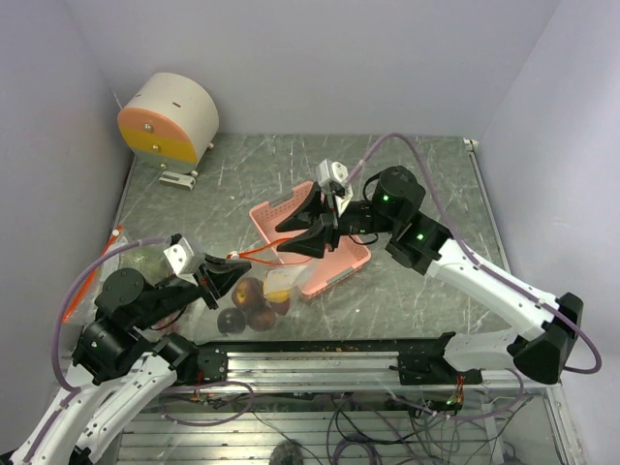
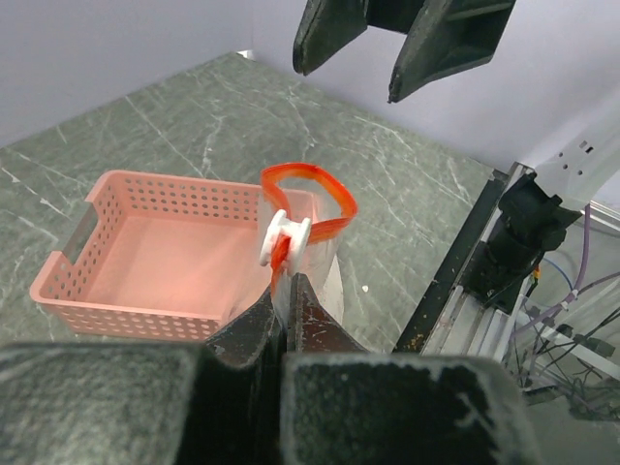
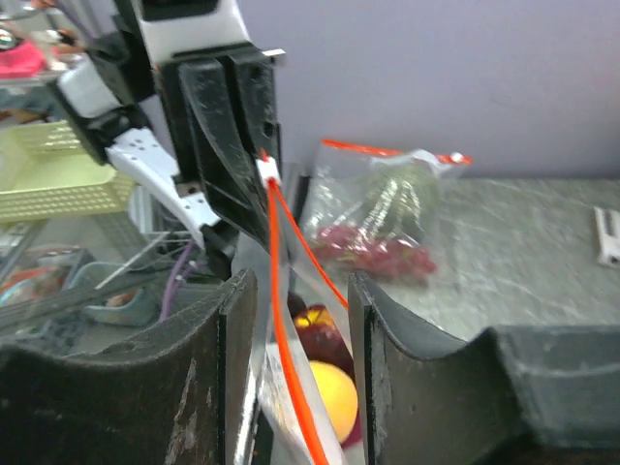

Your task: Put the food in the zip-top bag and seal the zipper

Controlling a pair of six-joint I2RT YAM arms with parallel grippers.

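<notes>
My left gripper (image 1: pixel 231 269) is shut on the white zipper slider (image 2: pixel 286 237) at one end of the bag's orange zipper (image 3: pixel 296 393). The clear bag (image 1: pixel 231 302) hangs below, holding fruit, including a yellow piece (image 3: pixel 332 399) and dark round ones (image 1: pixel 260 315). My right gripper (image 1: pixel 302 227) stands part open above the other end of the zipper, its two fingers apart in the right wrist view on either side of the bag's upper edge; whether it touches the bag is unclear.
A pink basket (image 1: pixel 344 266) lies behind the bag. A second zip bag (image 3: pixel 373 208) with produce lies at the left. A cream bin (image 1: pixel 170 116) stands at the back left. The right of the table is clear.
</notes>
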